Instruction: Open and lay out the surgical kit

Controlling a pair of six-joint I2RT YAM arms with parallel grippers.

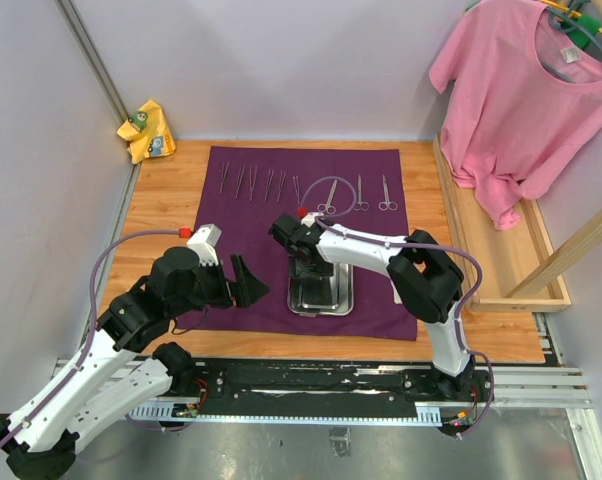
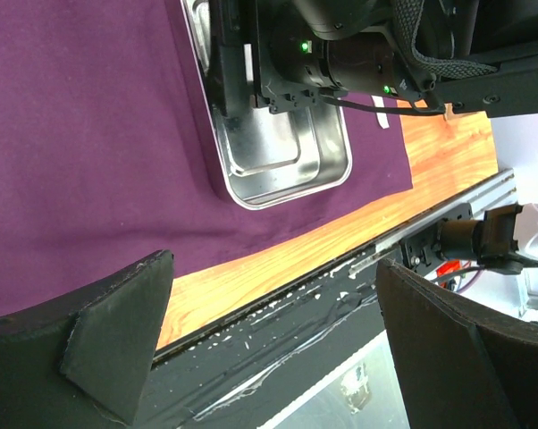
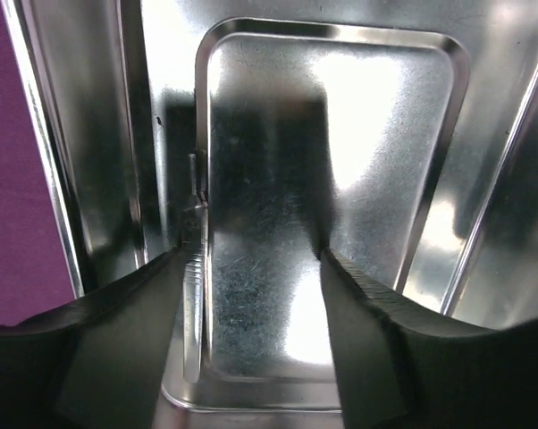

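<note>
A shiny metal tray [image 1: 331, 297] lies at the front middle of the purple cloth [image 1: 236, 215]. Inside it, along the left side in the right wrist view, is a thin metal instrument, seemingly a scalpel handle [image 3: 193, 308]. My right gripper is down in the tray, part open; its left fingertip overlaps the instrument in view, and nothing shows gripped. Whether that finger touches it I cannot tell. Left of the tray, my left gripper [image 1: 251, 284] stands open and empty over the cloth. Part of the tray [image 2: 264, 192] is hidden by the right arm in the left wrist view.
Several tweezers [image 1: 252, 182] and scissors [image 1: 386, 194] lie in a row along the cloth's back. A small white piece [image 1: 397, 292] lies right of the tray, partly covered by the right arm. The cloth's left front is clear. A wooden stand [image 1: 496, 255] stands at the right.
</note>
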